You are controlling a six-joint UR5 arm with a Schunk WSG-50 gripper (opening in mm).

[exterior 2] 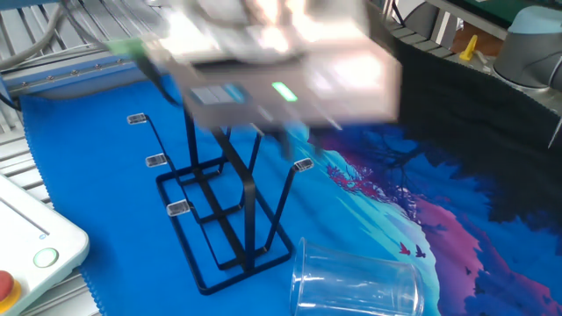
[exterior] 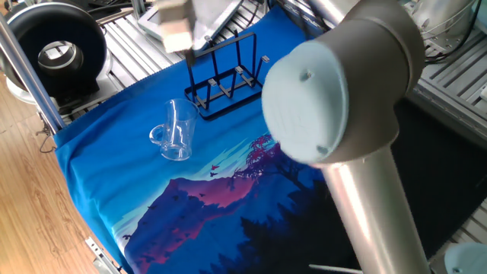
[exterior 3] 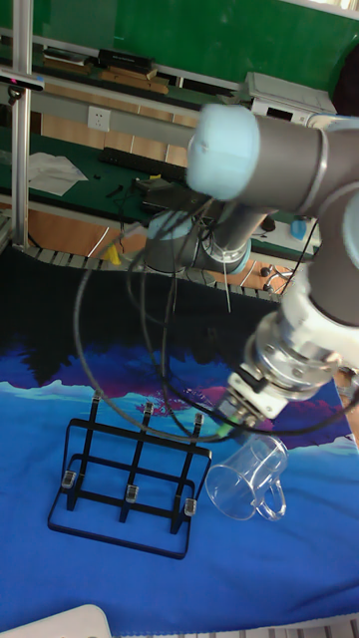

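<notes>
A clear glass mug (exterior: 179,131) lies on its side on the blue cloth, its handle to the left in exterior view 1. Beside it stands a black wire rack (exterior: 233,106), upright and with no cup on it. In exterior view 2 the mug (exterior 2: 356,283) is at the lower edge, its wide mouth facing the rack (exterior 2: 249,219). My gripper (exterior: 178,47) is blurred, held above the cloth and apart from the mug. Exterior view 3 has the gripper (exterior 3: 225,426) overlapping the space between rack and mug (exterior 3: 242,483). Its fingers are too blurred or small to read.
A pendant with a red button (exterior 2: 7,285) lies past the cloth's edge. A round black device (exterior: 87,57) stands at the left in exterior view 1. Loose cables (exterior 3: 80,330) loop beside the arm. The printed cloth (exterior: 198,205) is mostly clear.
</notes>
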